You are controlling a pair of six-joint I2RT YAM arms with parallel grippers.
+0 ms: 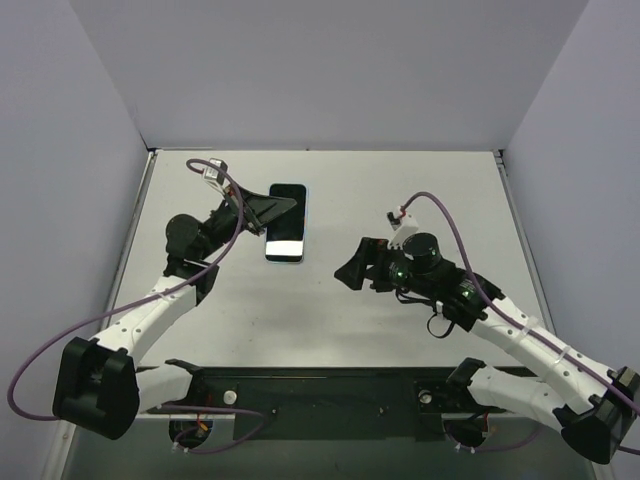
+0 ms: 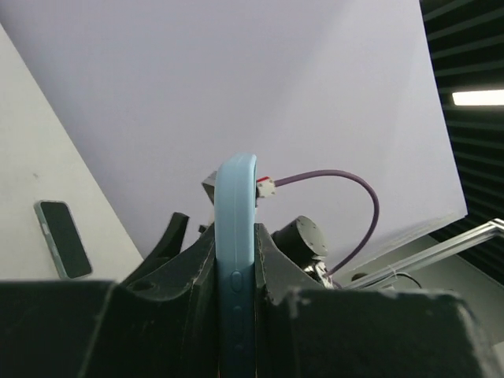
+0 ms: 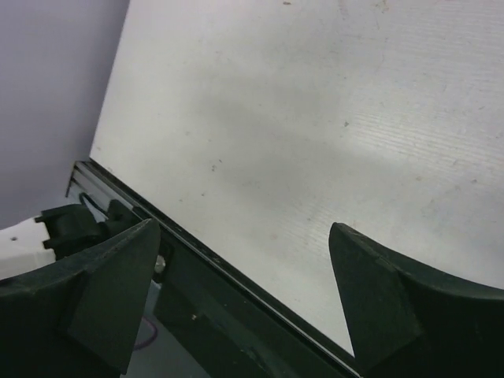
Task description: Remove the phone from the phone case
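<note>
A black-faced phone (image 1: 286, 222) in a light-blue case (image 2: 235, 236) is held left of the table's middle, its bright-reflecting face toward the top camera. My left gripper (image 1: 262, 210) is shut on its left edge; in the left wrist view the case's blue edge runs between the dark fingers. To the right, apart from the phone, my right gripper (image 1: 362, 270) stands open. Only bare table shows between its fingers in the right wrist view.
A second flat, dark-faced thing with a pale rim (image 2: 67, 240), like a phone, lies on the table in the left wrist view. The white table (image 1: 300, 320) is otherwise largely clear. Walls enclose the back and sides.
</note>
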